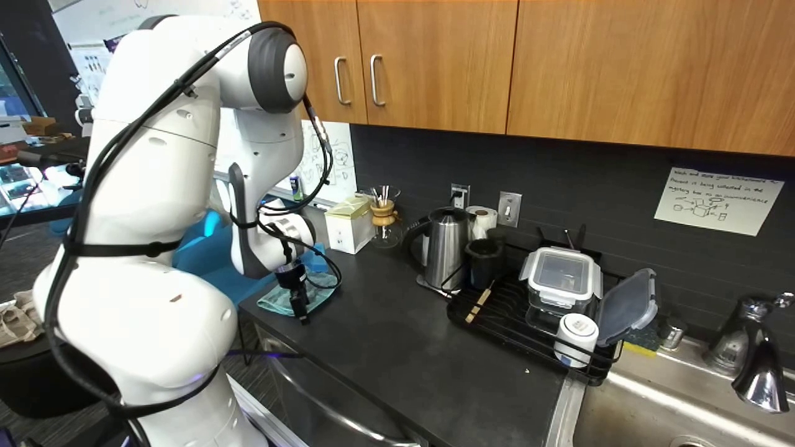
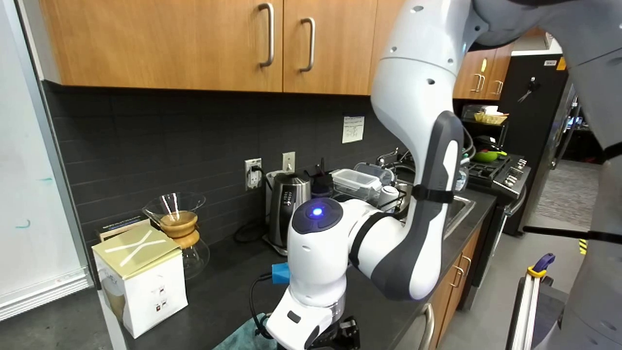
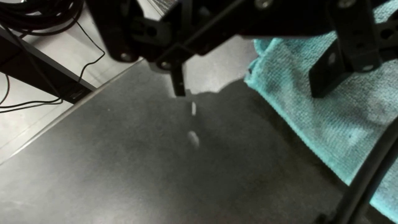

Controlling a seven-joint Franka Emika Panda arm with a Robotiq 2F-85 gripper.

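My gripper stands open, its two fingers well apart, with nothing held between them. One finger (image 3: 178, 82) is over bare dark countertop (image 3: 149, 160); the other is over a teal cloth (image 3: 298, 97). Whether either fingertip touches what lies below it I cannot tell. In the first exterior view the gripper (image 1: 302, 316) points down at the left end of the counter, in front of the cloth (image 1: 277, 299). The second exterior view shows a corner of the cloth (image 2: 242, 338) at the bottom, with the fingertips out of sight.
A white box (image 1: 348, 231), a glass coffee maker (image 1: 385, 234) and a steel kettle (image 1: 445, 249) line the wall. Farther right are a black dish rack (image 1: 507, 328) and the sink (image 1: 633, 402). The counter's middle is clear. A black cable (image 3: 369, 168) crosses the cloth.
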